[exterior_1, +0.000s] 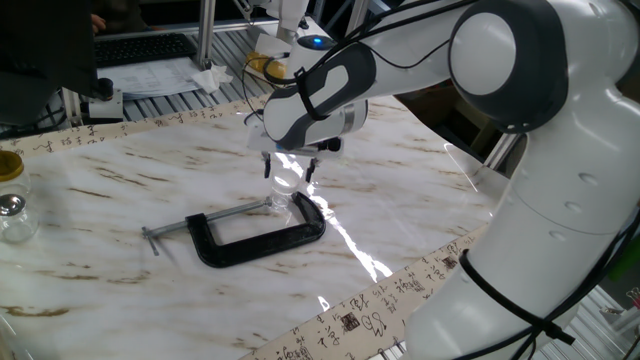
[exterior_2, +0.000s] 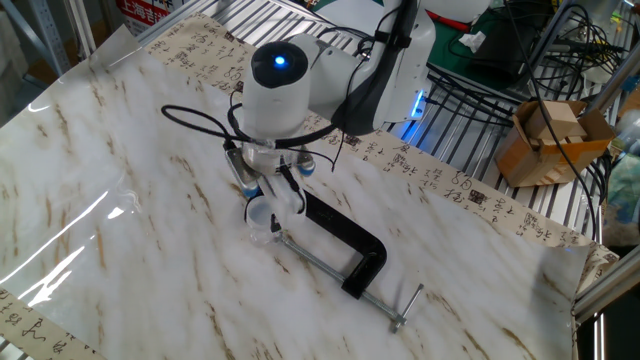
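A black C-clamp (exterior_1: 262, 245) with a silver screw lies flat on the marbled table, its T-handle toward the left in exterior view 1. By the frame's end near the screw tip is a clear, transparent jar (exterior_2: 262, 216), hard to make out against the glare. My gripper (exterior_1: 290, 172) hangs just above the jar, pointing down, its two dark fingers spread apart. Nothing shows gripped between them. In exterior view 2 the gripper (exterior_2: 272, 190) partly covers the clamp's far end; whether the fingers reach around the jar's top, I cannot tell.
Clear jars, one with a yellow lid (exterior_1: 10, 165), stand at the left edge of exterior view 1. A cardboard box (exterior_2: 555, 145) sits off the table on the slatted frame. Most of the tabletop around the clamp is bare.
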